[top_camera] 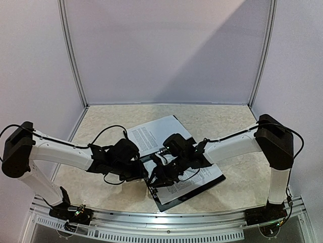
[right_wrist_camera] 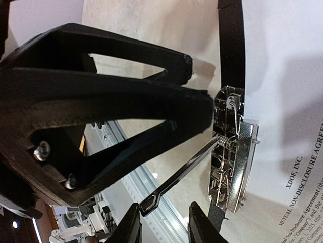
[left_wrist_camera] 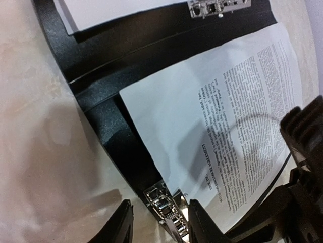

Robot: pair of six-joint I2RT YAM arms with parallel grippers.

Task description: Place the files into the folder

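An open black folder (top_camera: 165,206) lies on the table, with a printed sheet on each half: the near sheet (top_camera: 202,178) and the far sheet (top_camera: 154,134). A metal clip (right_wrist_camera: 229,157) sits on the near half's left edge, right against that sheet; its lever (right_wrist_camera: 179,174) sticks out. Over this clip is my left gripper, fingers apart and nothing visibly held. My right gripper is beside the clip, its fingers part open, one fingertip (right_wrist_camera: 133,208) close to the lever's end. Contact there is unclear.
A second metal clip (left_wrist_camera: 219,6) is on the folder's far half. Both grippers crowd together around the near clip, with little room between them. Bare table (top_camera: 96,126) lies to the left, and more to the right.
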